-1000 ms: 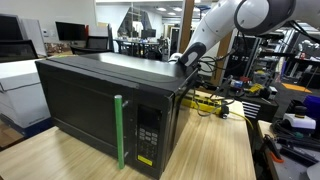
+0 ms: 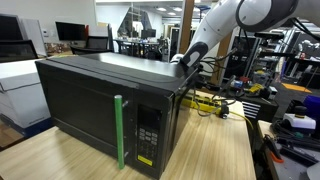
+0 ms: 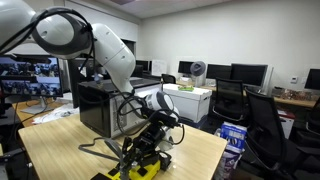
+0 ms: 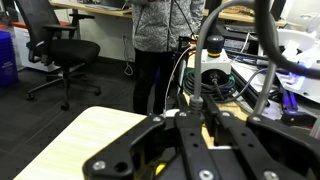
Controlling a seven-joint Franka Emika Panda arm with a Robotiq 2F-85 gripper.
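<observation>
A black microwave [image 2: 95, 105] with a green strip [image 2: 119, 132] down its front stands on the wooden table [image 2: 205, 150]; its door is shut in exterior view 1. Beyond its far right side my arm reaches down, and the gripper's end is hidden there. In exterior view 2 my gripper [image 3: 126, 150] is low over the table, beside the microwave [image 3: 98, 108]. The wrist view has my gripper shut on a grey cord [image 4: 206, 60], which rises from between the fingers and loops overhead. Where the cord's ends lie is not clear.
Yellow and black items [image 3: 140, 172] lie on the table under the gripper. Dark cables [image 2: 235, 95] clutter the area behind the microwave. Office chairs [image 3: 275, 125] stand past the table's edge. Bare wood [image 3: 60, 140] shows left of the gripper in exterior view 2.
</observation>
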